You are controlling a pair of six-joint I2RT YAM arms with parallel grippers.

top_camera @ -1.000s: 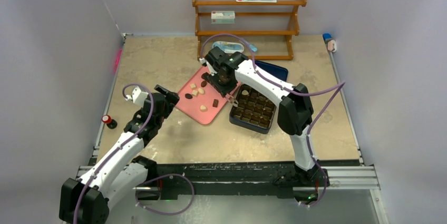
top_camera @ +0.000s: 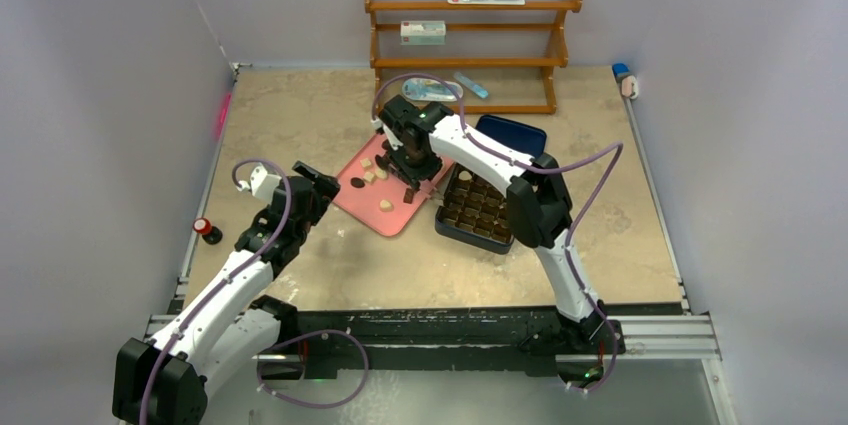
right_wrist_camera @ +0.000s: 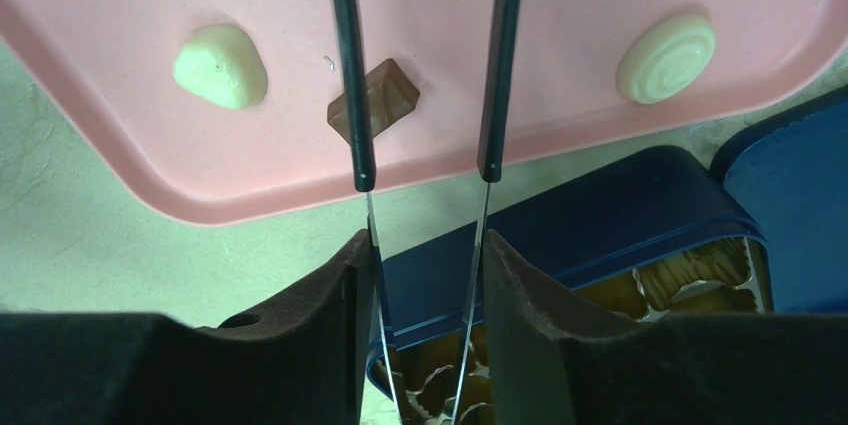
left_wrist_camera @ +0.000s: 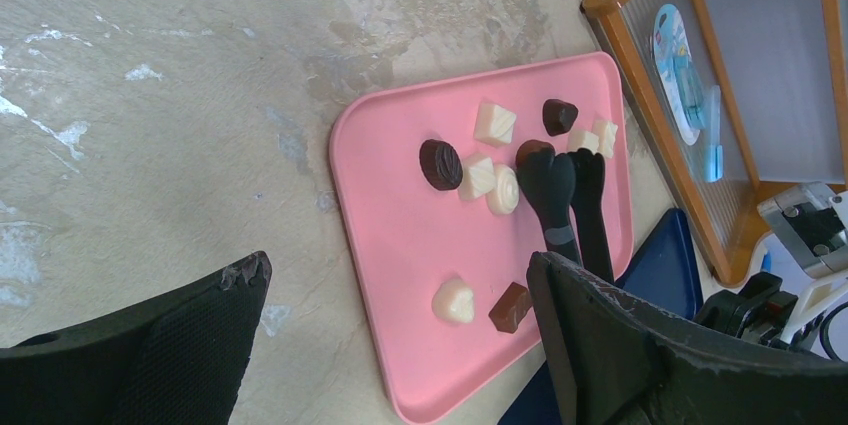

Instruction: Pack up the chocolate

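A pink tray (top_camera: 350, 195) holds several white and dark chocolates, among them a brown square (right_wrist_camera: 395, 100) and a white piece (right_wrist_camera: 218, 65). Beside it is a navy box (top_camera: 475, 235) with gold compartments. My left gripper stands open at the tray's left, nothing between its fingers. My right gripper (top_camera: 405, 165) is low over the tray, holding tongs; in the left wrist view the tongs' dark tips (left_wrist_camera: 545, 170) are at a round brown chocolate (left_wrist_camera: 530, 148). Whether they grip it is unclear, as the tips are hidden in the right wrist view.
A wooden rack (top_camera: 470, 60) stands at the back. The box lid (top_camera: 515, 130) lies behind the box. A small red-capped bottle (top_camera: 208, 230) is at the left. The front and right of the table are mostly clear.
My right arm has shifted left over the tray since a second ago. My left arm has not moved.
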